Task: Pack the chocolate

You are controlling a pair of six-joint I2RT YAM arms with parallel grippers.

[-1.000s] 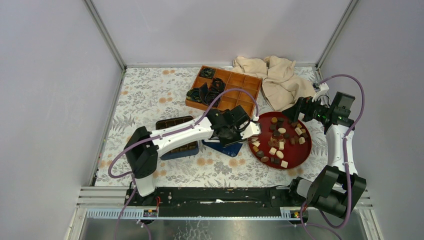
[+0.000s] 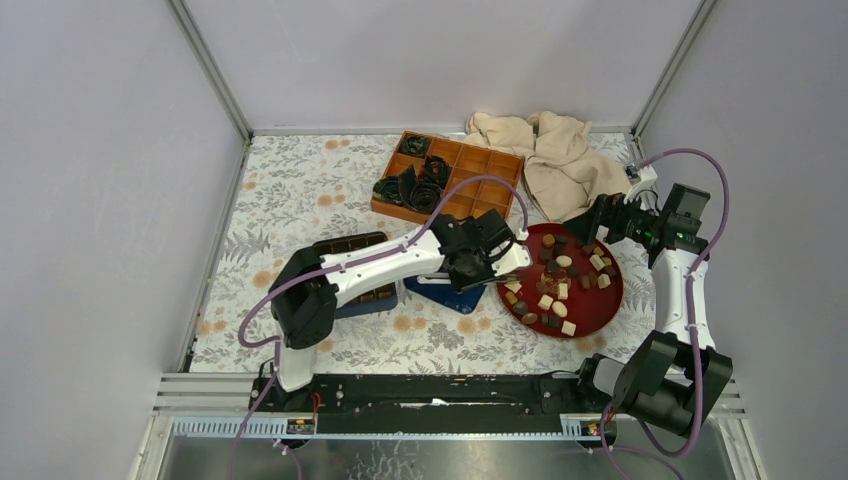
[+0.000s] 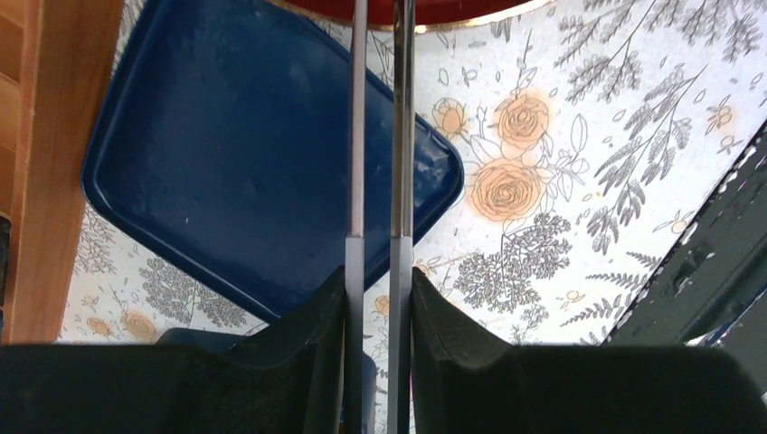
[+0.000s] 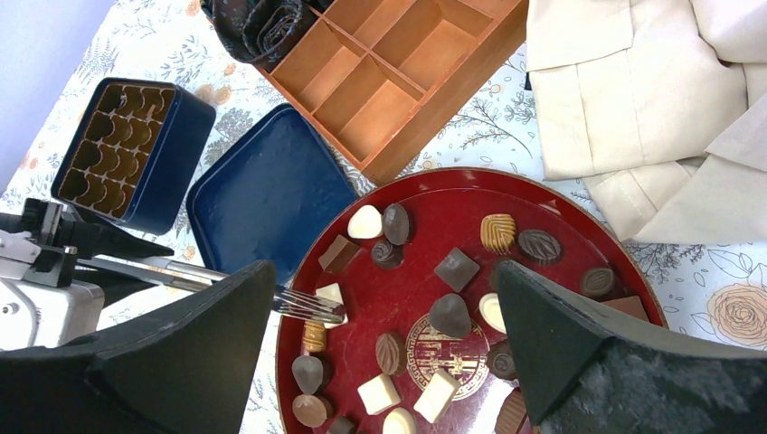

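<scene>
A round red tray (image 2: 608, 300) bears several dark, white and caramel-coloured chocolates. In the right wrist view, a pale square chocolate (image 4: 331, 294) lies near its left rim. Over that piece are the tips of my left gripper, whose long, thin metal fingers reach in from the left. The left wrist view shows these fingers (image 3: 356, 136) slightly apart, the fingers open; their tips run out of that view. My right gripper is open above the tray, nothing held. A navy box (image 4: 185, 149) with brown cups stands on the left, partly under the left arm in the top view.
Beside the box lies a flat navy tray or lid (image 4: 271, 190). Behind is a wooden divided tray (image 2: 470, 155) with black coils in some compartments. A beige cloth (image 2: 545, 165) lies at the back right. The table's left side is otherwise clear.
My left arm has shifted a little to the right, bringing its gripper further over the red tray's left edge. The right arm stays where it was.
</scene>
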